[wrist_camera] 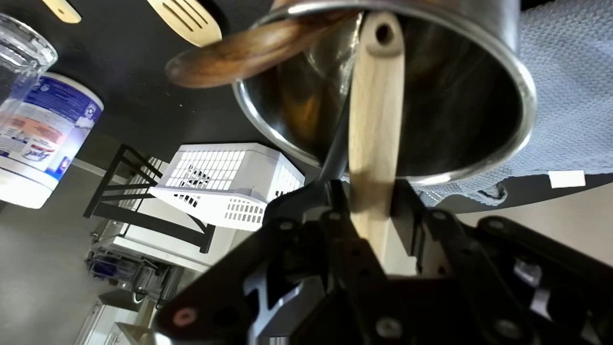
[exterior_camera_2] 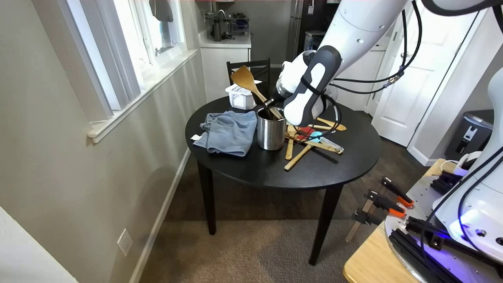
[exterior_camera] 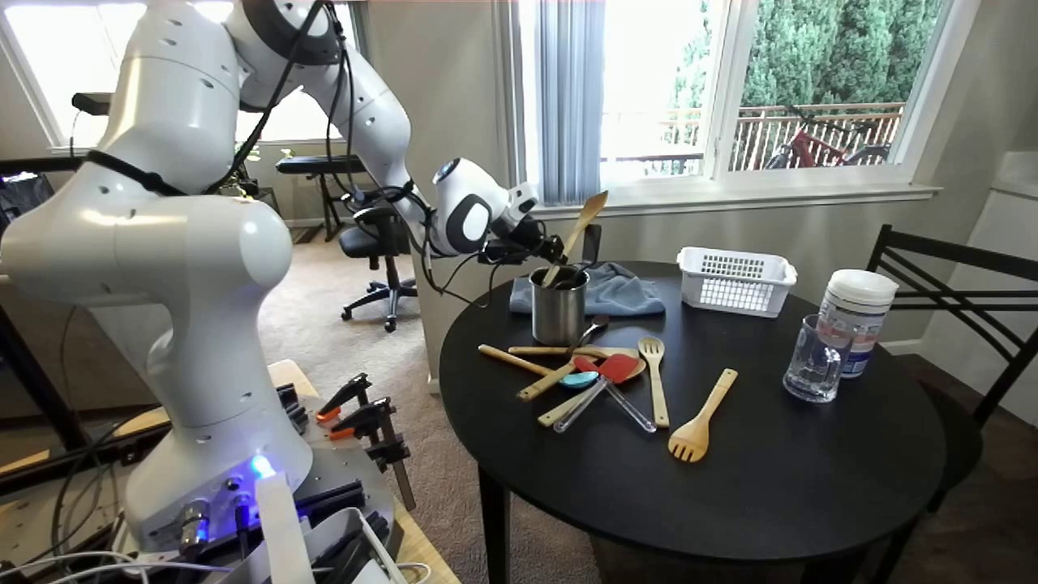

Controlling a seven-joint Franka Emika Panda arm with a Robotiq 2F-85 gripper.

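My gripper is shut on the handle of a wooden spatula (wrist_camera: 376, 115), whose broad blade rises above the gripper in both exterior views. The handle's holed end points down into the mouth of the steel pot (exterior_camera: 559, 311), a tall cylinder on the black table. Inside that pot (exterior_camera_2: 271, 134) stand a black-handled utensil (wrist_camera: 339, 143) and a dark wooden spoon (wrist_camera: 247, 54), which leans over the rim. From the frames I cannot tell whether the spatula's handle touches the pot.
Several wooden and coloured utensils (exterior_camera: 594, 375) lie heaped in front of the pot. A grey-blue towel (exterior_camera_2: 228, 132) lies beside it. Farther off are a white basket (exterior_camera: 736, 281), a glass mug (exterior_camera: 813, 365) and a white-lidded canister (exterior_camera: 858, 321). The table's near right part is bare.
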